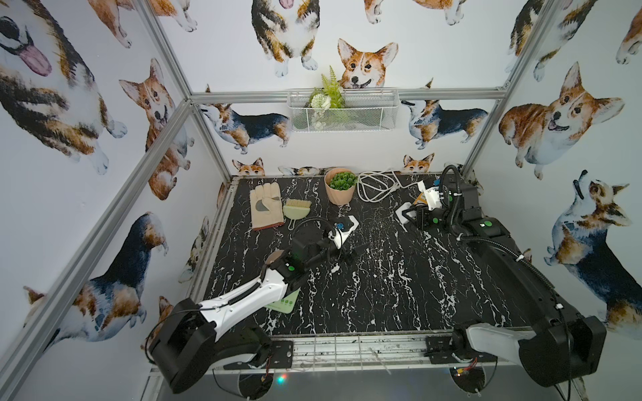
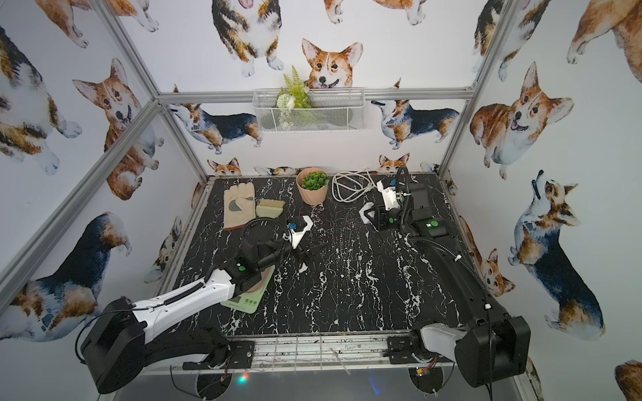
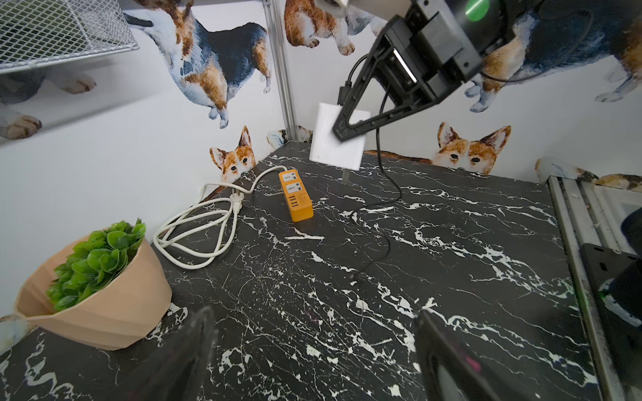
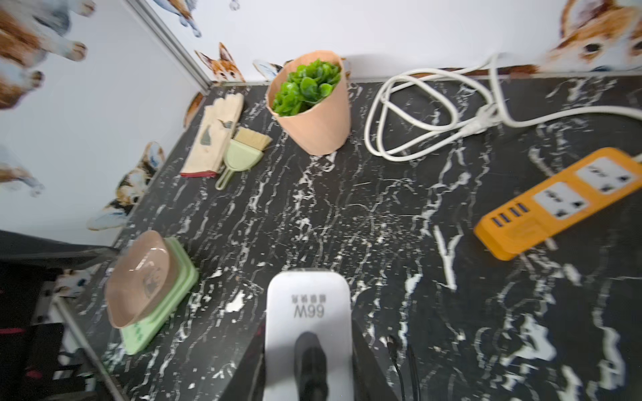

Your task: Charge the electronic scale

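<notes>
A white 66W charger (image 4: 307,300), with a black cable, is held up in my right gripper, which is shut on it above the right part of the table. An orange power strip (image 4: 555,200) lies near the back right, beyond the charger in my right wrist view. My left gripper stands open over the middle-left, nothing between its blurred fingers. A pale green slab (image 2: 247,300), probably the scale, lies at the front left under a brownish dish (image 4: 137,277), partly hidden by my left arm.
A potted plant (image 1: 341,193), coiled white cord (image 1: 374,188), glove (image 1: 266,207) and dustpan with brush (image 1: 296,210) lie along the back. A wire basket (image 1: 374,113) hangs on the back wall. The front middle and right of the table are clear.
</notes>
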